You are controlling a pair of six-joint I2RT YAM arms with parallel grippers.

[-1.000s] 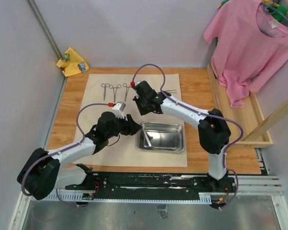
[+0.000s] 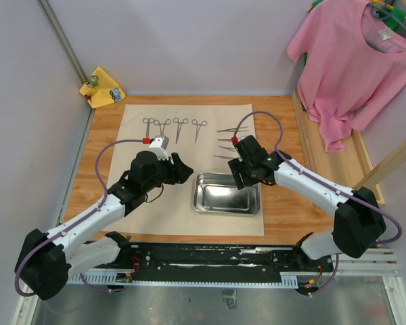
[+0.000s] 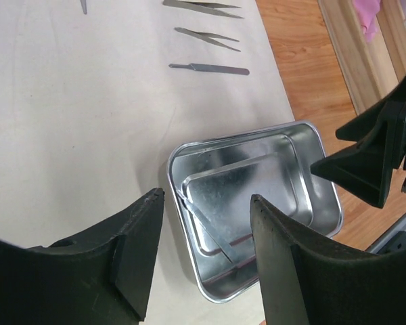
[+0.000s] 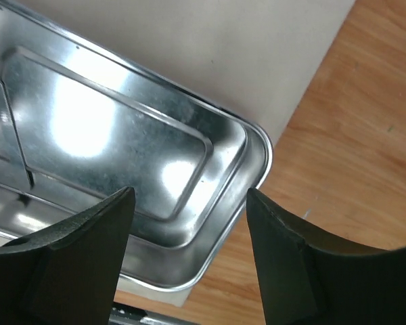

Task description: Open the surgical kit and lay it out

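A steel tray [image 2: 227,206] sits at the front right of the beige sheet [image 2: 159,217]. A thin scalpel-like tool [image 3: 206,223] lies inside at its left end. Scissor-like clamps [image 2: 180,127] stand in a row at the back of the sheet; tweezers [image 3: 201,35] and a scalpel handle [image 3: 216,69] lie to their right. My left gripper is open and empty, left of and above the tray. My right gripper is open and empty over the tray's right end.
A pink shirt [image 2: 345,61] hangs above a wooden frame [image 2: 369,193] at the right. A yellow cloth [image 2: 103,87] is at the back left. The sheet's left front is clear.
My right arm has moved right and toward the front, to over the tray. My left gripper has moved slightly up in the top view, away from the tray's left end.
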